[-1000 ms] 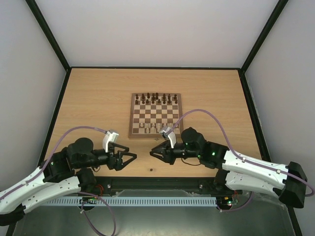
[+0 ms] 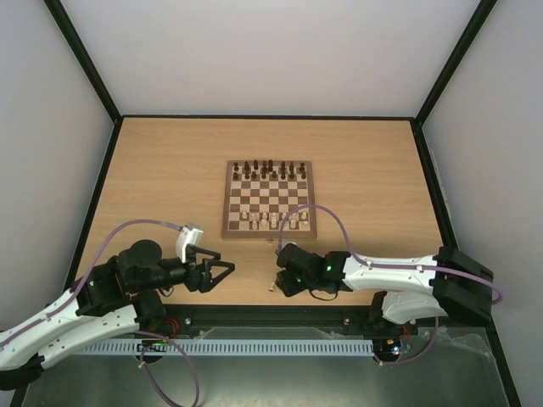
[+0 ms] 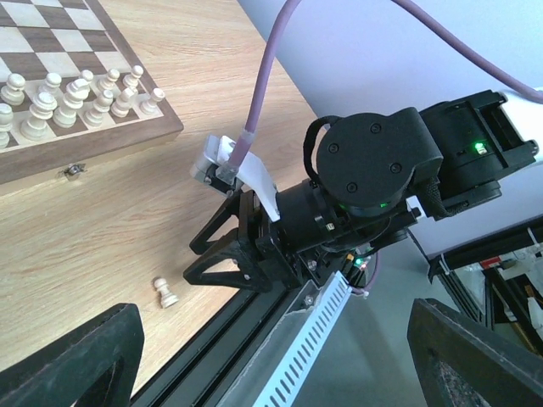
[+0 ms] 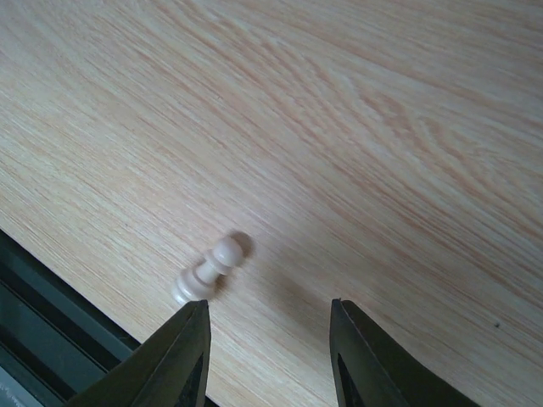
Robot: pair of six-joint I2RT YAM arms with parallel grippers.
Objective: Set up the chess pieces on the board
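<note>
A white pawn (image 4: pixel 197 282) lies on its side on the bare wood near the table's front edge. The left wrist view shows the same pawn (image 3: pixel 166 293) just off the tips of my right gripper. Seen from the right wrist, the fingers of my right gripper stand apart with nothing between them, the pawn beyond and left of the left finger. My left gripper (image 2: pixel 227 260) hangs wide open and empty over the front left. On the chessboard (image 2: pixel 226 199), dark pieces (image 2: pixel 270 169) fill the far rows and white pieces (image 2: pixel 274 221) the near ones.
A metal clasp (image 3: pixel 75 170) sits on the board's near side. The dark front rail (image 4: pixel 59 305) runs close to the pawn. Wood is clear on both sides of the board and behind it.
My right arm has swung toward the front edge and turned its gripper downward. The pawn now shows beside its tips in the top view. The left arm stays still.
</note>
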